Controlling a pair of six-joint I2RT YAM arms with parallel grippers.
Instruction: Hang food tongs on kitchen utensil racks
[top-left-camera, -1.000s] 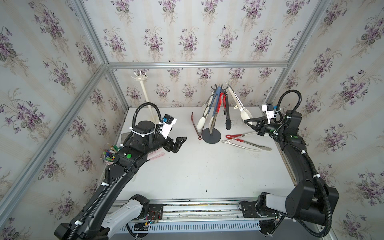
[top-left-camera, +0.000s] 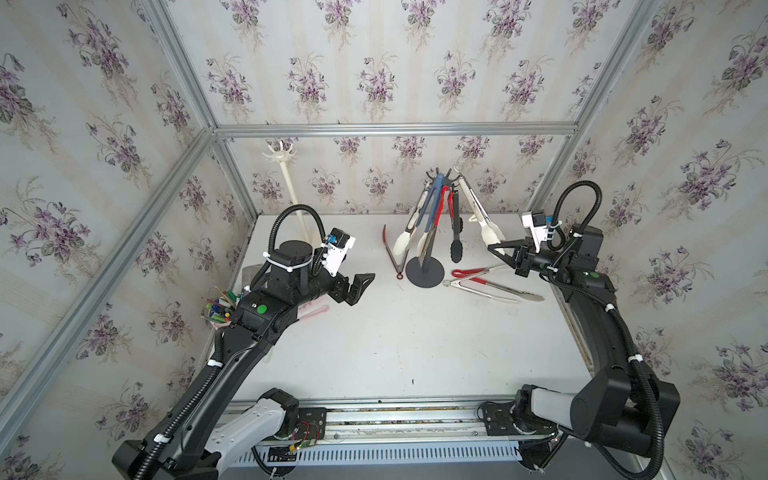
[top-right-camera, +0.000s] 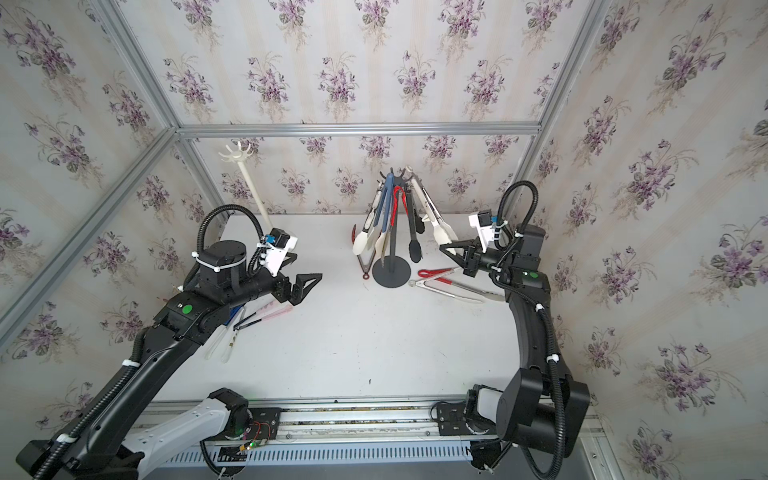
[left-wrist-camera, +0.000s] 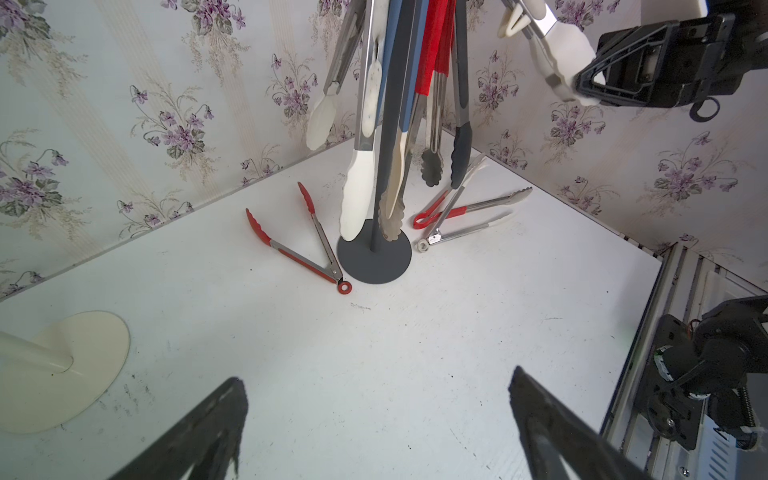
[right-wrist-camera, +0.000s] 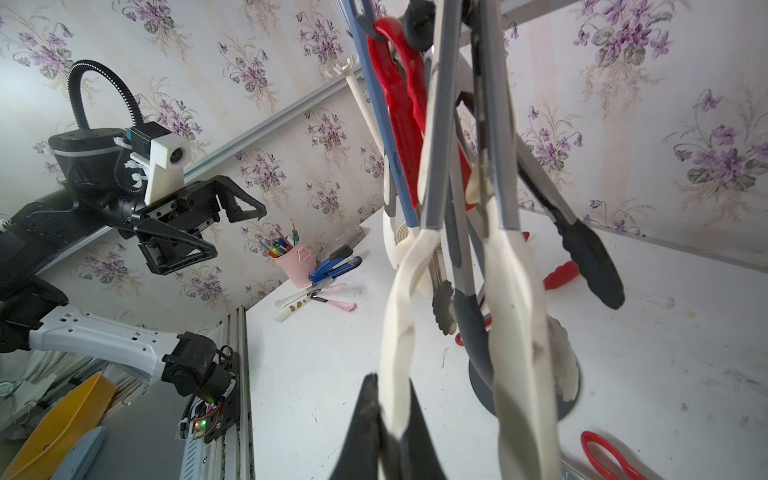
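Observation:
The dark rack (top-left-camera: 425, 272) stands upright on its round base at the back, crowded with hanging tongs in blue, red, white and black. Cream-tipped steel tongs (top-left-camera: 475, 209) slant out from the rack's top; their upper end is at the hooks, and I cannot tell whether it is caught there. Lower down, my right gripper is shut on one cream arm's tip, while the other arm (right-wrist-camera: 524, 360) hangs free beside it. Away to the left, my left gripper is open over bare table, nothing between its fingers.
Red-handled tongs (left-wrist-camera: 292, 260) lie left of the base, and more tongs (top-left-camera: 488, 294) lie to its right. A white stand (left-wrist-camera: 48, 400) rises at the back left; a pink pen cup (right-wrist-camera: 296, 262) is on the left side. The front middle is clear.
The upper end of the cream-tipped tongs has come slightly right and down at the rack's hooks, with my right gripper still at the tip. The left arm has barely shifted.

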